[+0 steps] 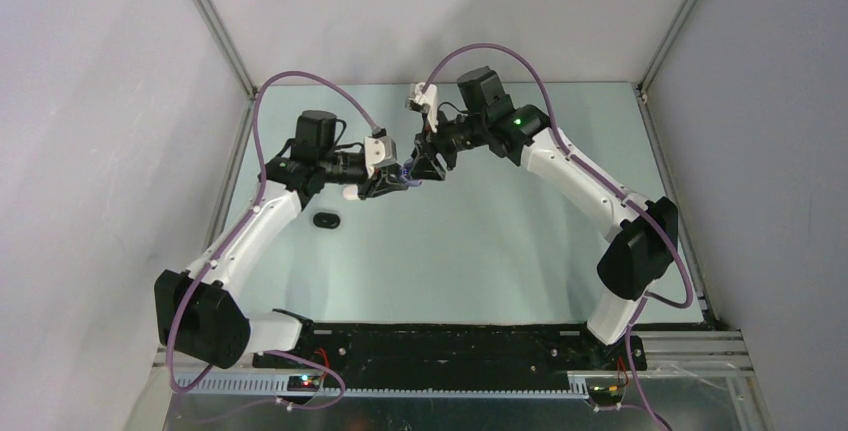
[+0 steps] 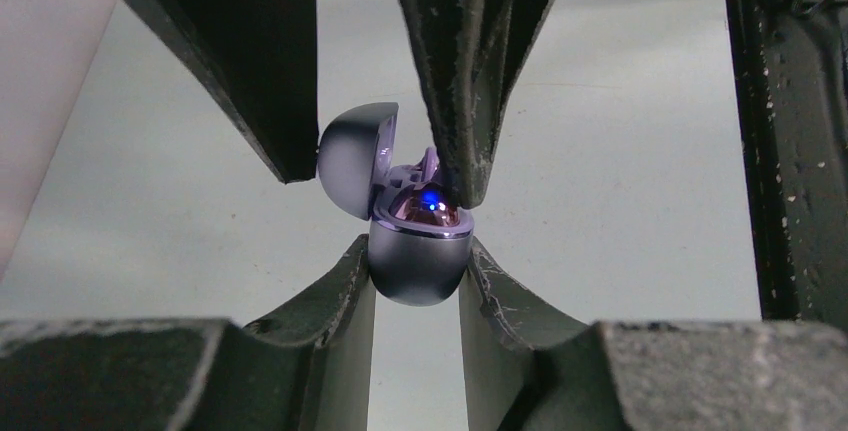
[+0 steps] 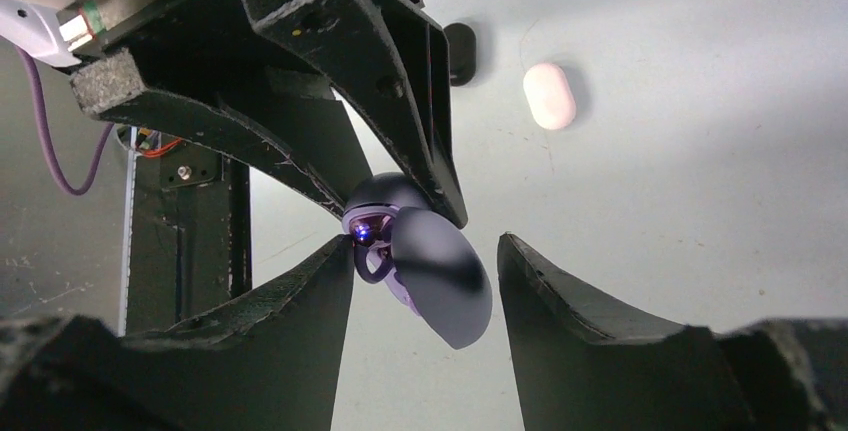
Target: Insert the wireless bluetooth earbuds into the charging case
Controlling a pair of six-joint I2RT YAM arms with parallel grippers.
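Note:
The purple charging case (image 2: 415, 256) is held upright with its lid (image 3: 440, 276) open, and my left gripper is shut on its body. A shiny purple piece with a blue light (image 2: 425, 209) sits inside it. My right gripper (image 1: 425, 163) is at the case from the other side, its dark fingers on either side of the case's top and lid in the left wrist view. Its fingers look part open; whether they touch the case or grip anything is unclear.
A black oval object (image 1: 326, 220) and a pale pink capsule-shaped object (image 3: 549, 95) lie on the table below. The front and right of the pale table (image 1: 470, 261) are clear.

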